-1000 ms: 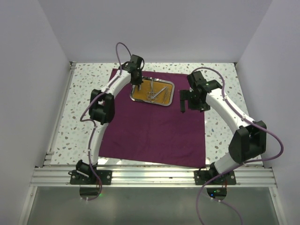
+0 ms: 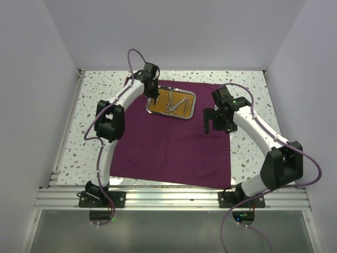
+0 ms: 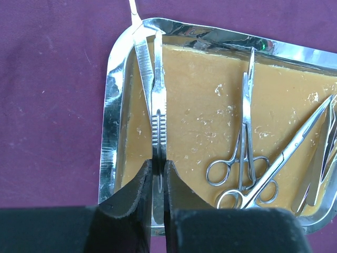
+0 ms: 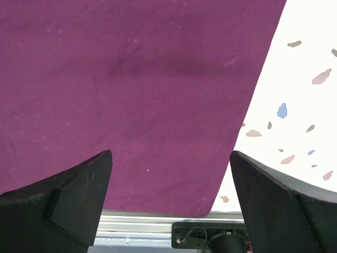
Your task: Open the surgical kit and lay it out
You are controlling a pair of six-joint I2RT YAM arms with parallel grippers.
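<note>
The metal tray (image 2: pixel 158 113) with a tan lining lies at the back of the purple cloth (image 2: pixel 168 147). My left gripper is over the tray's left part, shut on a scalpel (image 3: pixel 158 100) with a ridged handle. A second slim instrument (image 3: pixel 142 55) lies beside and partly under it, one end across the rim. Hemostat-like scissors (image 3: pixel 245 121) and long scissors (image 3: pixel 287 152) overlap farther right in the tray, and tweezers (image 3: pixel 317 163) rest at the right end. My right gripper stands open above the cloth, with nothing between its fingers.
The cloth in front of the tray is bare. Speckled table (image 2: pixel 255 108) shows on both sides of it, with a metal rail (image 2: pixel 168 195) along the front edge. Walls stand close on the left and right.
My left arm has shifted slightly left. The right gripper has moved a little to the right and toward the front. The tray has stayed where it was.
</note>
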